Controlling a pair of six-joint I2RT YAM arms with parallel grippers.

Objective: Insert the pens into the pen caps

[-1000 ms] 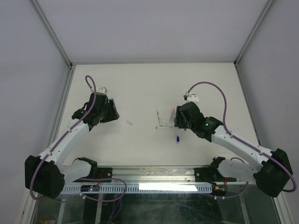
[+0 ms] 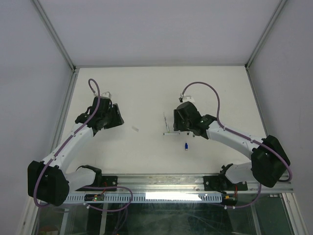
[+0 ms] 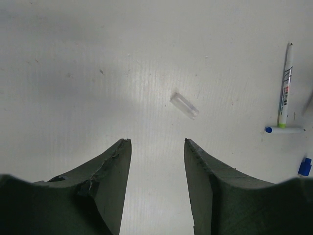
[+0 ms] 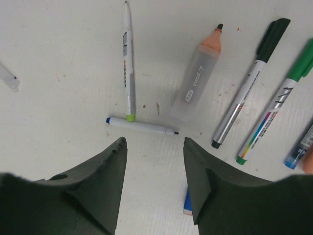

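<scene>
My right gripper hangs open over a group of pens: a white green-ended pen (image 4: 128, 73), a short white pen (image 4: 142, 126) lying crosswise below it, an orange-tipped marker (image 4: 195, 73), a black-capped pen (image 4: 244, 88) and a green-capped pen (image 4: 271, 110). A blue item (image 3: 305, 166) lies nearer the front. My left gripper is open at the left of the table, nothing between its fingers; a clear, cap-like tube (image 3: 184, 105) lies ahead of it.
Further markers (image 4: 299, 149) crowd the right edge of the right wrist view. The white table (image 2: 132, 88) is clear at the back and around the centre-left, inside grey walls.
My right gripper and arm have moved left, toward the middle of the table, over the pens. The left arm is essentially still.
</scene>
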